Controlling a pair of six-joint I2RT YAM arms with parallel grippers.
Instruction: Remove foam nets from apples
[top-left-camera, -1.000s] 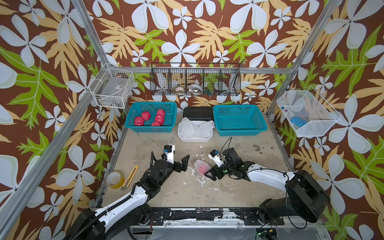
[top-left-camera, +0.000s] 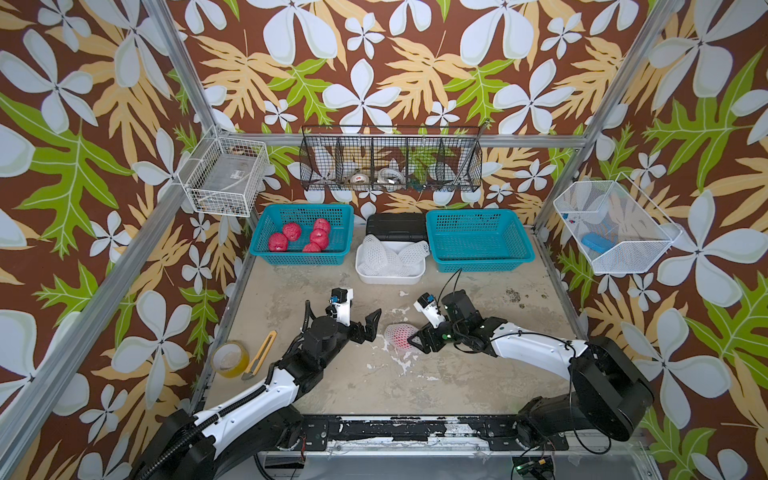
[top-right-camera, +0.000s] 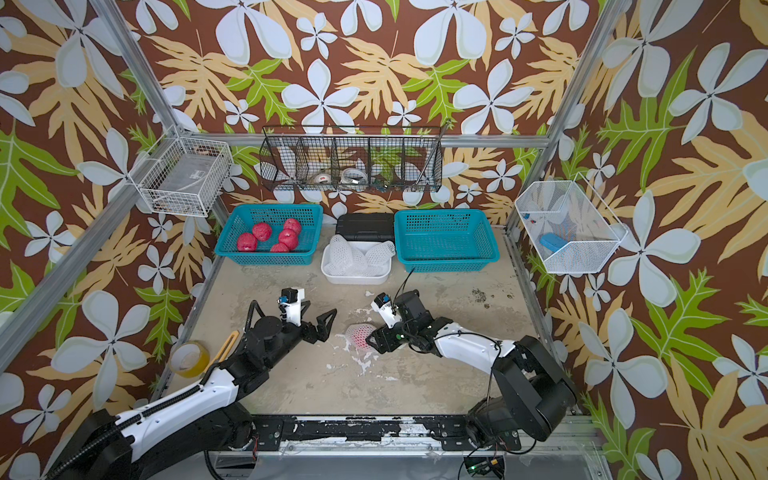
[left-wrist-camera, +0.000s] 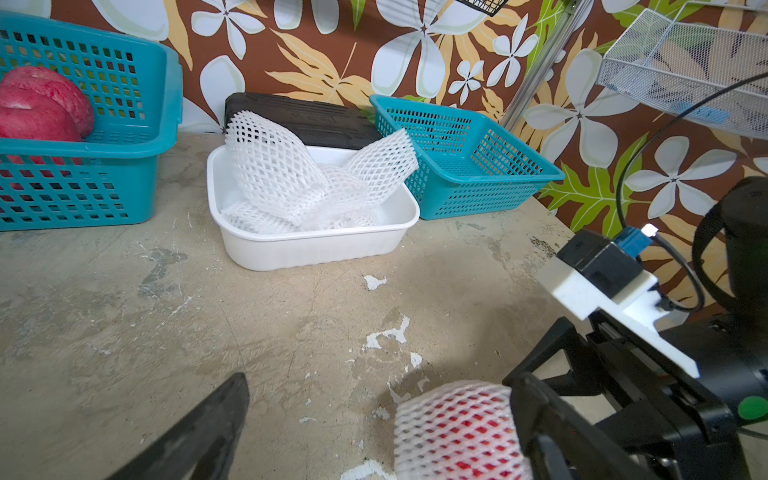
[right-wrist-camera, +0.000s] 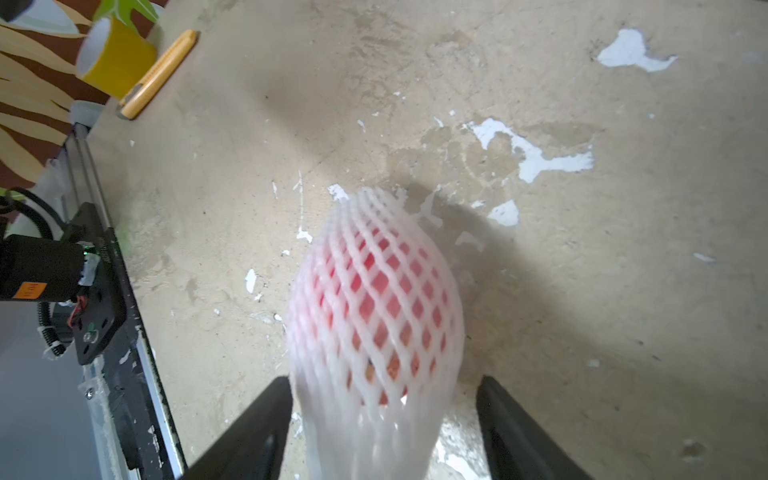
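A red apple in a white foam net (right-wrist-camera: 376, 312) rests on the table between my two arms, the net's narrow tail running toward my right gripper. In the right wrist view that gripper's fingers stand apart on both sides of the net, with a gap visible at the right finger (right-wrist-camera: 512, 432). My left gripper (top-left-camera: 369, 326) is open on the apple's left, nothing between its fingers. In the left wrist view the netted apple (left-wrist-camera: 460, 432) shows low, partly behind a left finger (left-wrist-camera: 560, 436).
Bare red apples (top-left-camera: 292, 232) lie in the left teal basket (top-left-camera: 264, 257). Removed nets fill a white tub (top-left-camera: 390, 279); the right teal basket (top-left-camera: 480, 262) is empty. A yellow tape roll (top-left-camera: 230, 359) and a yellow-handled tool (top-left-camera: 260, 354) lie at left. Table space before the tub is clear.
The netted apple has turned and shifted slightly left, now lying more level. My right gripper has moved slightly with it and its fingers now stand apart. The left arm has barely moved.
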